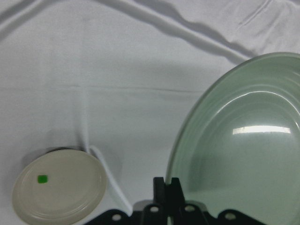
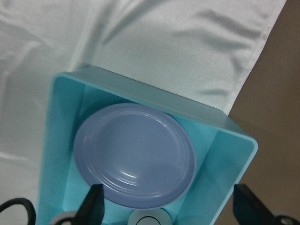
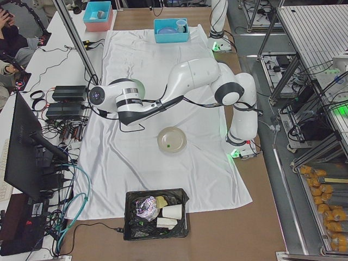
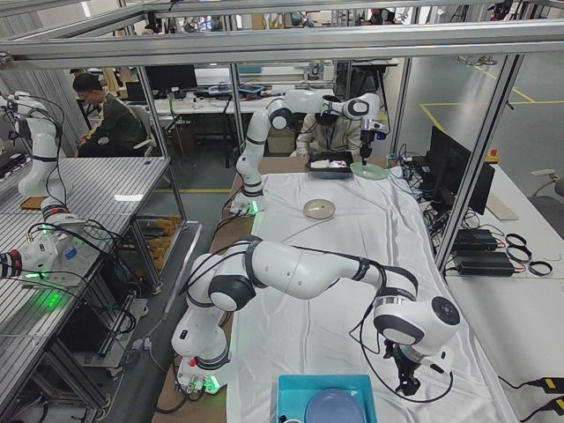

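Note:
In the left wrist view my left gripper is shut on the rim of a pale green plate (image 1: 243, 154), held above the white cloth. A beige plate (image 1: 61, 197) with a small green block (image 1: 42, 179) lies on the cloth below. In the camera left view the green plate (image 3: 139, 85) is mostly hidden behind the left arm. My right gripper is open above a light blue bin (image 2: 229, 159), which holds a blue plate (image 2: 131, 150) and a white object (image 2: 150, 217).
A black lined crate (image 3: 156, 231) with foil and white items sits at the cloth's near edge in the camera left view. A monitor (image 3: 24, 157) and cables line the left side. Much of the cloth is clear.

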